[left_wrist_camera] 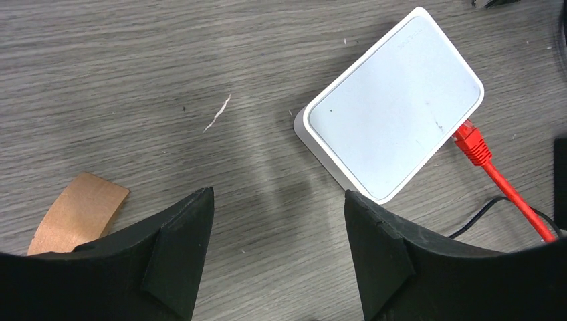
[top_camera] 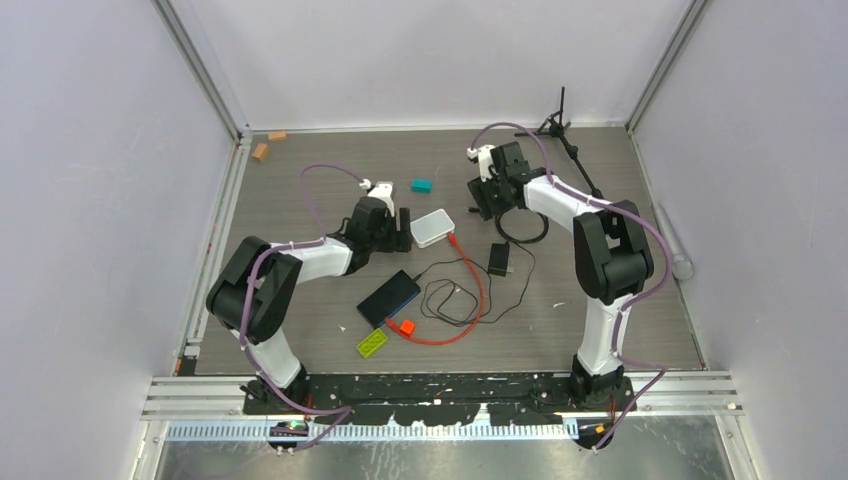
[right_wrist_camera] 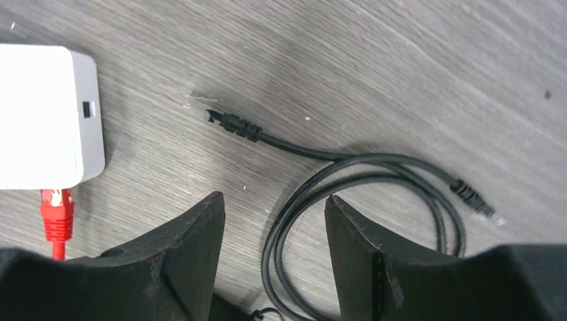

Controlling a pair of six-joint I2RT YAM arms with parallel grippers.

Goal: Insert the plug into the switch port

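A white box [top_camera: 432, 228] lies mid-table, with a red plug [left_wrist_camera: 473, 142] seated in one side. In the right wrist view, a small dark opening shows on another side of the white box [right_wrist_camera: 87, 110]. The black cable [right_wrist_camera: 351, 159] lies coiled on the table; its clear-tipped plug [right_wrist_camera: 227, 122] points toward the box, and the other plug [right_wrist_camera: 473, 199] lies to the right. My right gripper hangs over this cable, open and empty. To the left of the box, my left gripper has its fingers apart, nothing between them.
A black box [top_camera: 388, 298] and a yellow-green brick [top_camera: 372, 343] lie nearer the front. Thin wires [top_camera: 455, 302] and the red cable [top_camera: 480, 290] cross the middle. A teal block [top_camera: 421, 186] sits behind the white box. A small tripod [top_camera: 572, 150] stands at the back right.
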